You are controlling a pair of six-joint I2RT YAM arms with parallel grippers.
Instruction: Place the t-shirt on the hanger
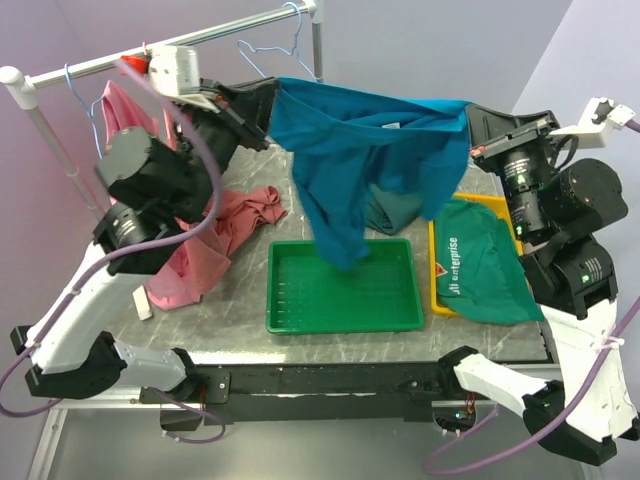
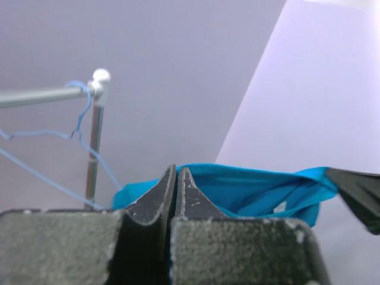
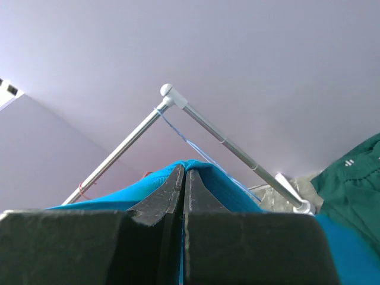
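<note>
A teal-blue t-shirt (image 1: pixel 380 150) is stretched in the air between my two grippers, its lower part hanging over the green tray (image 1: pixel 345 322). At its left upper corner my left gripper (image 1: pixel 274 100) is shut, with the cloth (image 2: pixel 237 178) pinched between its fingertips. The opposite corner is caught in my right gripper (image 1: pixel 470 125), shut with the cloth (image 3: pixel 205 169) at its tips. A white tag shows near the top edge. An empty light-blue hanger (image 1: pixel 296 45) hangs from the rail behind the shirt, its lower part hidden.
The silver rail (image 1: pixel 210 35) crosses the back left. Pink garments (image 1: pixel 180 265) hang at left, partly behind my left arm. A yellow tray (image 1: pixel 436 290) with green cloth (image 1: pixel 480 265) stands at right. Another dark green garment (image 1: pixel 392 212) lies behind the shirt.
</note>
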